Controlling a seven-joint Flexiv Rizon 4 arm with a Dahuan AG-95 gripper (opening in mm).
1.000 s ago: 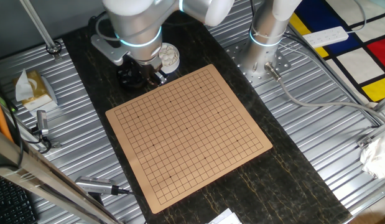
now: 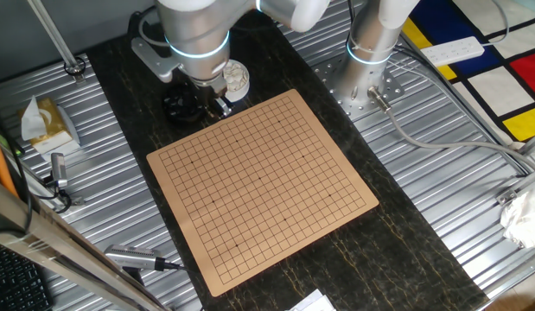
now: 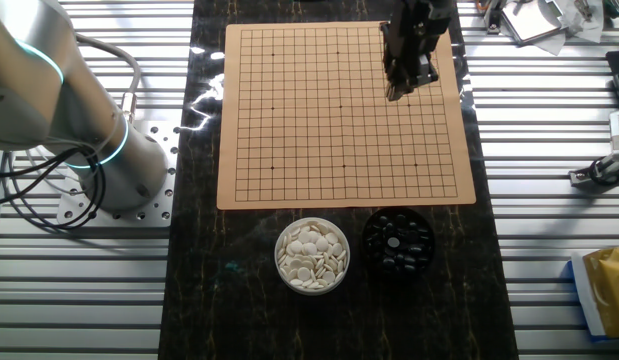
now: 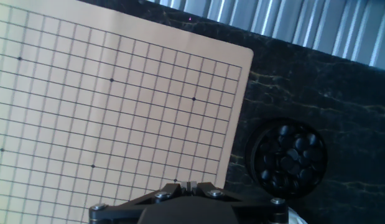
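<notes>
A tan Go board with a black grid lies on the dark marble-patterned mat, with no stones on it. Beside one edge stand a bowl of white stones and a black bowl of black stones. In exterior view 2, my gripper appears above the board's grid; exterior view 1 puts the gripper by the edge near the bowls. At the bottom of the wrist view, the gripper has its small silvery tips together, and nothing can be made out between them. The black bowl is to their right.
The robot's base stands on the ribbed metal table right of the mat in exterior view 1. On the left are a tissue box and a small grey device. White paper lies at the mat's near end.
The upper part of my gripper arm has shifted slightly to the right in exterior view 1, while the fingertips have barely moved. The board and bowls have stayed put.
</notes>
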